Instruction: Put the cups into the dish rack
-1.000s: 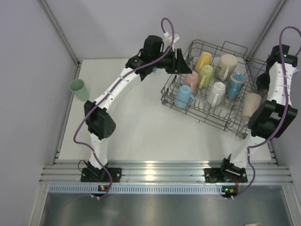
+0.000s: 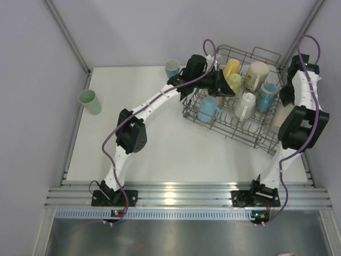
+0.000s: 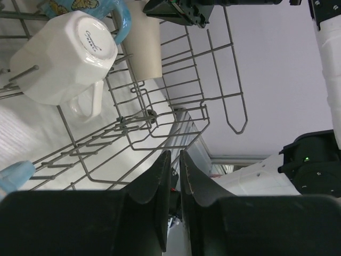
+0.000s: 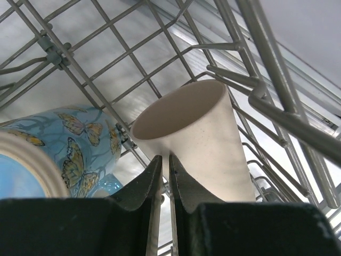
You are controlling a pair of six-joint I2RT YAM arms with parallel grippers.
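My left gripper hangs over the rack's left part, fingers slightly parted and nothing between them. At the rack's right end my right gripper also has a narrow empty gap, right against or just in front of a tilted beige cup point(image 4: 208, 138); contact is unclear. The dish rack point(image 2: 234, 131) also holds a white mug point(image 2: 245, 105), a butterfly mug point(image 2: 266, 97), a cream mug point(image 2: 256, 74), a yellow cup point(image 2: 231, 68), a lime cup point(image 2: 234, 82) and a light-blue cup point(image 2: 206, 108). A pink cup is mostly hidden under the left gripper.
On the white table point(image 2: 160, 149) a green cup point(image 2: 89, 101) stands at the far left. A blue cup point(image 2: 171, 66) stands at the back, left of the rack and near the left forearm. The table's middle and front are clear.
My left arm has moved right and slightly towards the front, uncovering the blue cup and covering the pink one. The right arm has swung left over the beige cup.
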